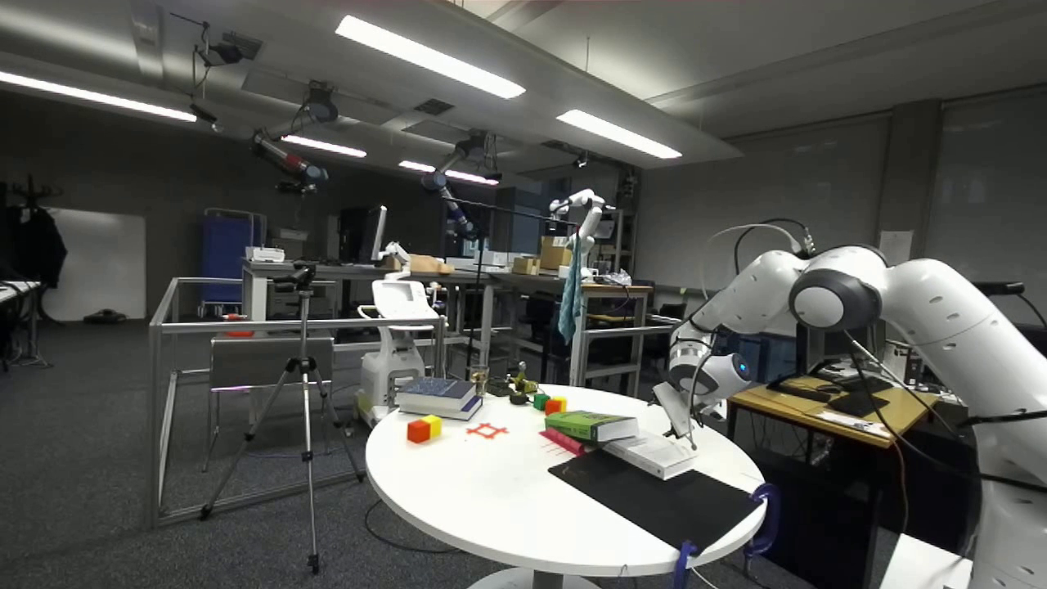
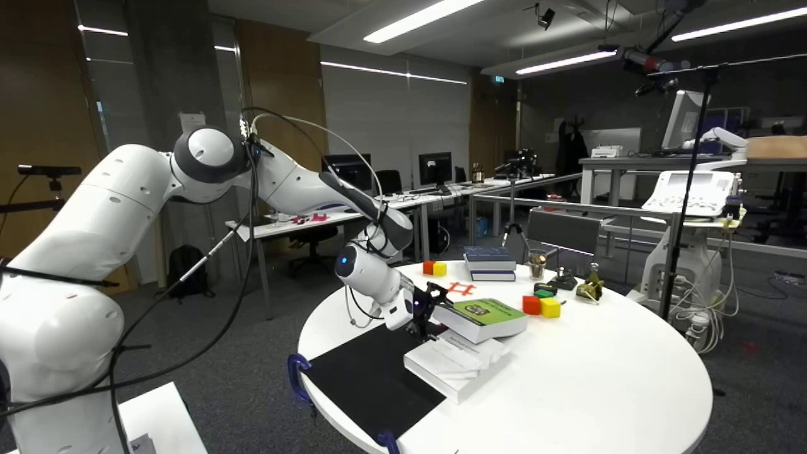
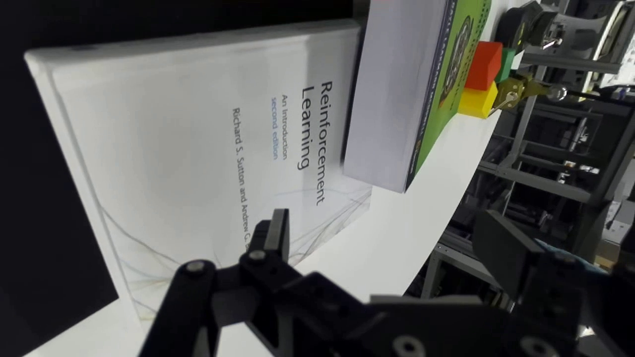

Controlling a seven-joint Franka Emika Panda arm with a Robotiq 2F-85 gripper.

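Note:
The white Reinforcement Learning book lies partly on the black mat. Over one end of it rests a thick green book, tilted. My gripper is open, its fingers wide apart with nothing held between them. In the wrist view, one finger overlaps the white book's lower edge, while the other stands past the table's edge. From outside, the gripper hangs low beside the two books; whether it touches either cannot be told.
Red and yellow blocks stand past the green book, and another pair sits farther off near stacked blue books. A red lattice piece lies flat. Blue clamps grip the table's rim. The front of the white table is clear.

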